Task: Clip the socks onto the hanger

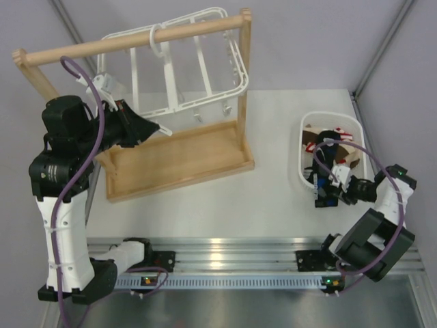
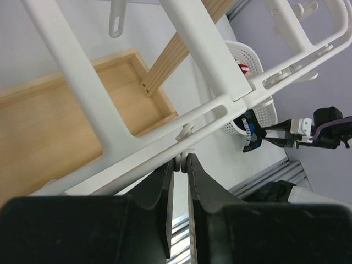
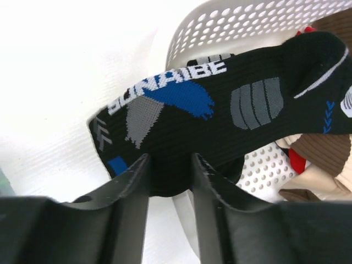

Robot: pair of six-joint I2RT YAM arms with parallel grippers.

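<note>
A black sock (image 3: 203, 104) with white lettering and blue and grey patches drapes over the rim of the white basket (image 1: 301, 147). Its cuff hangs outside, toward the front. Over that cuff is my right gripper, fingers apart, with black fabric showing in the gap; how firmly they touch it cannot be told. The white hanger (image 2: 129, 144) hangs from a wooden stand. At its near rail, my left gripper is shut on a small pale clip (image 1: 164, 130), mostly hidden behind the fingertips in the left wrist view.
More socks in brown, red and beige (image 3: 322, 151) fill the basket. The stand's wooden base (image 1: 179, 164) lies under the hanger, whose other clips (image 1: 227, 109) hang free at right. Bare white table (image 1: 273, 198) separates stand and basket.
</note>
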